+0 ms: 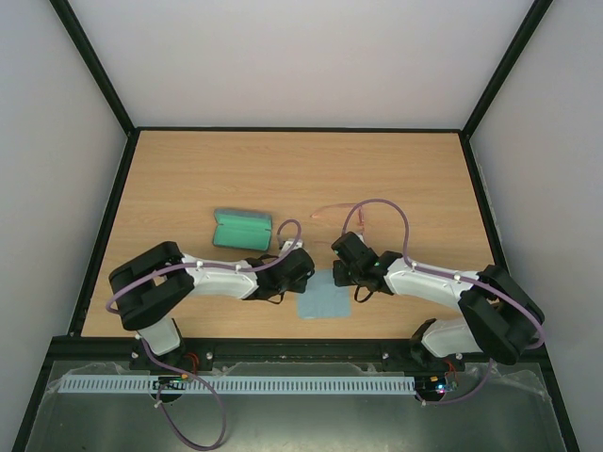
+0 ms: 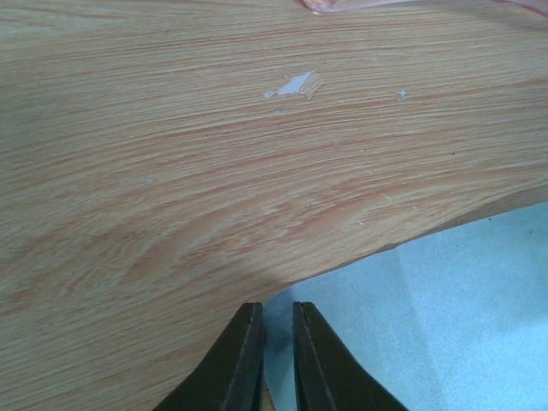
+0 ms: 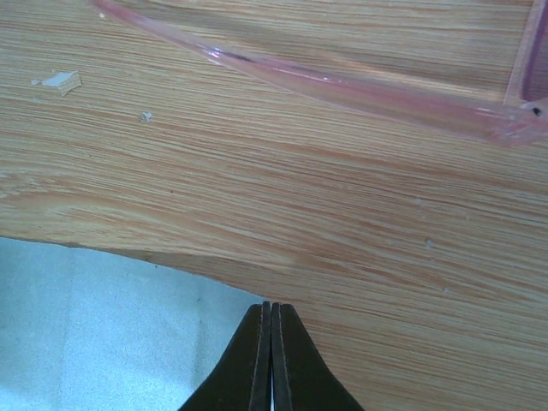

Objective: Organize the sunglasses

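Note:
A light blue cloth (image 1: 323, 298) lies flat between my two arms. At its upper left corner, in the left wrist view, my left gripper is partly open, with blue cloth (image 2: 368, 317) showing between and below its fingers. My right gripper is shut at the cloth's upper right corner; whether it pinches the fabric I cannot tell. Pink translucent sunglasses (image 3: 368, 96) lie beyond the cloth, only partly visible in both wrist views. To the left, a green glasses case (image 1: 243, 229) stands open on the table.
Small pale flakes (image 2: 295, 84) dot the wooden table (image 1: 292, 169) between cloth and sunglasses. The back of the table is clear. Purple cables (image 1: 407, 226) arch over both arms, and the two grippers are close together.

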